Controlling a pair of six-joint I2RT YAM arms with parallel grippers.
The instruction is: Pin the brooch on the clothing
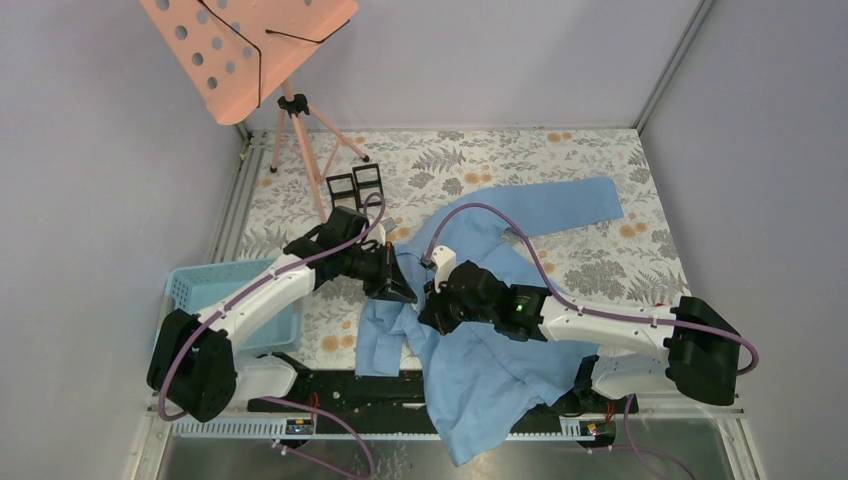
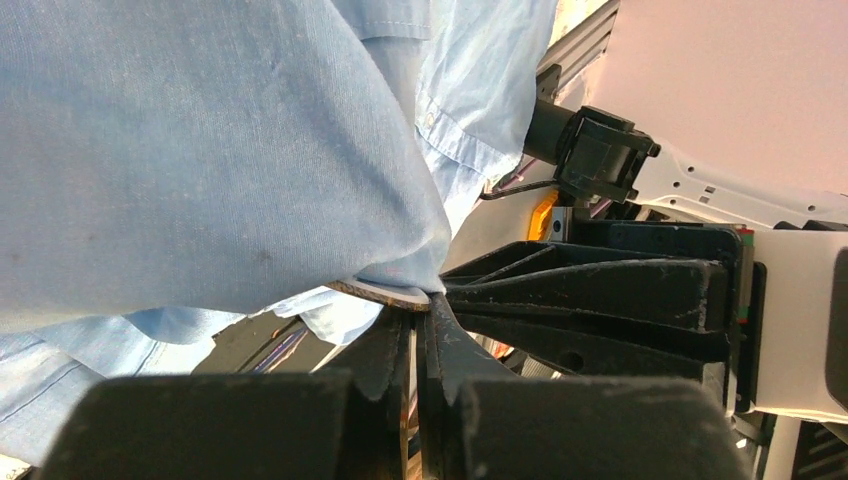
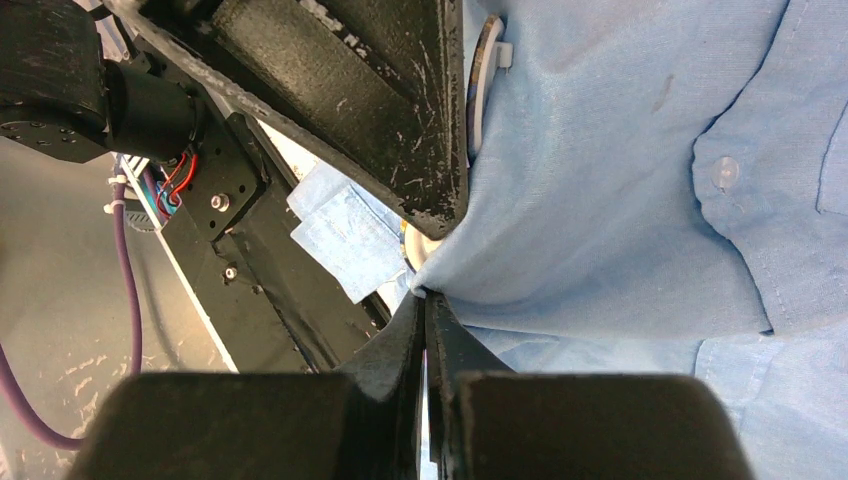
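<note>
The light blue denim clothing (image 1: 490, 365) lies across the table, with a fold raised between my two grippers. In the left wrist view, a thin brooch (image 2: 385, 292) with a brown rim and pale side appears edge-on against the cloth. My left gripper is shut at its edge, apparently pinching it. My right gripper is shut on the fold's edge. In the right wrist view, a disc (image 3: 482, 85) with a pale clasp lies along the cloth by the left gripper's finger. Below that finger shows a gold-rimmed pale piece (image 3: 418, 246); whether both belong to one brooch is unclear.
A blue basket (image 1: 180, 290) stands at the left. Behind the left arm are a black frame (image 1: 341, 187) and an orange stand (image 1: 300, 130). Both grippers sit close together over the cloth. The patterned table (image 1: 420, 160) is bare at the back.
</note>
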